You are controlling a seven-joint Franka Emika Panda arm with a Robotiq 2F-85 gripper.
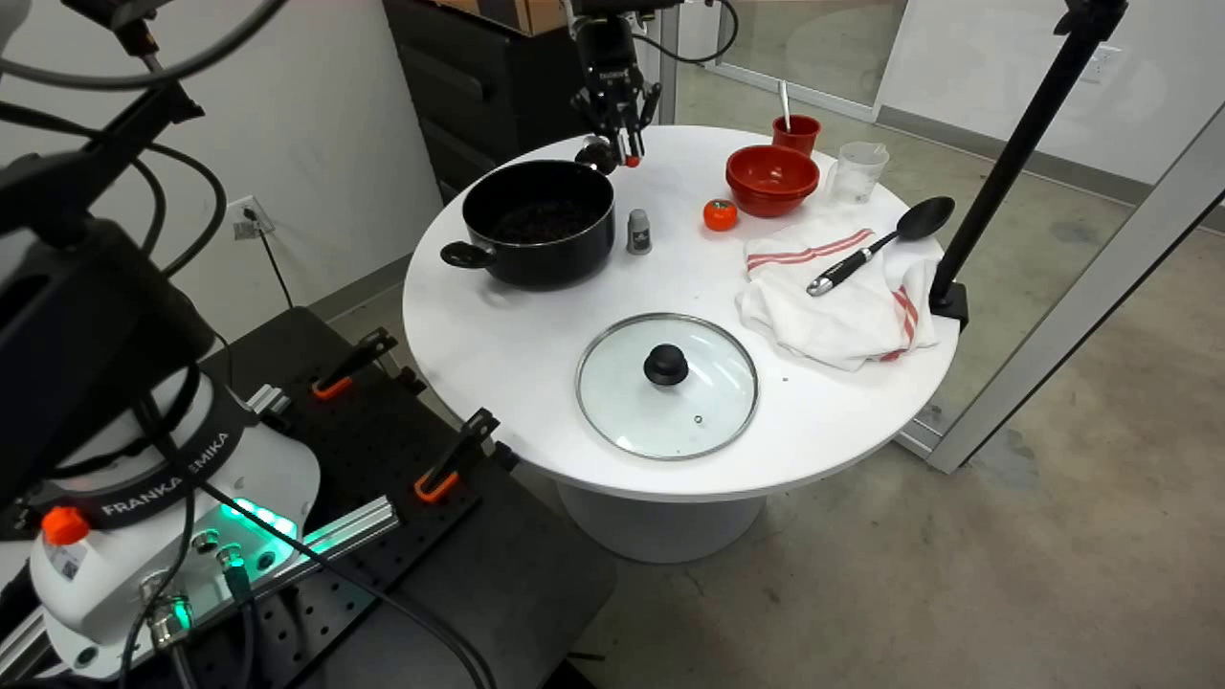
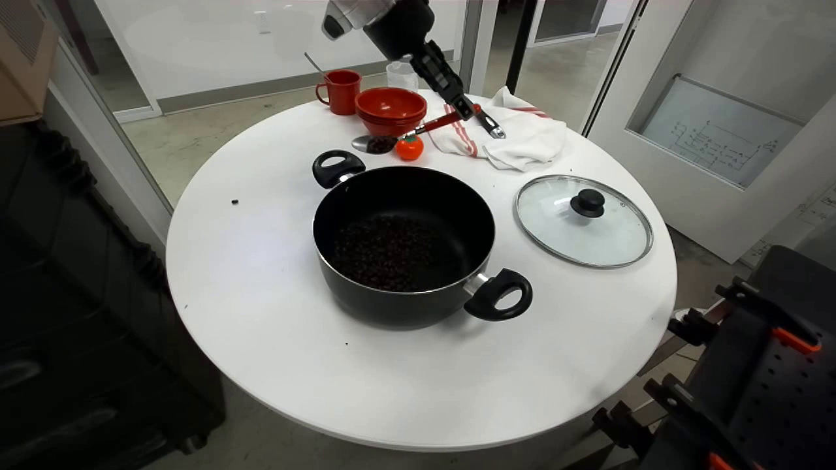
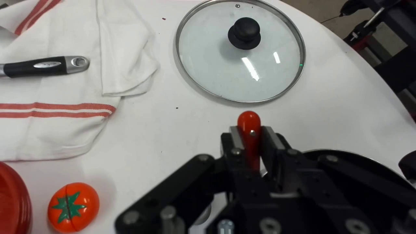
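Note:
My gripper is shut on the red handle (image 3: 249,121) of a spoon, whose rounded end pokes up between the fingers in the wrist view. In exterior view 2 the spoon's metal bowl (image 2: 360,144) points left and carries a small heap of dark beans (image 2: 381,144). A black pot (image 2: 403,309) stands uncovered on the table, more dark beans (image 2: 384,250) spread over its bottom. Exterior view 1 has the gripper (image 1: 629,159) at the far side, just right of the pot's rear rim; the spoon's bowl is hard to make out there.
Red bowls (image 1: 771,178), a red mug (image 1: 797,132), a clear cup (image 1: 857,172) and a tomato (image 1: 720,214) occupy the far right. A grey shaker (image 1: 638,233) stands beside the pot. The glass lid (image 1: 712,402) and a towel (image 1: 804,322) bearing a black spoon (image 1: 844,270) lie nearer.

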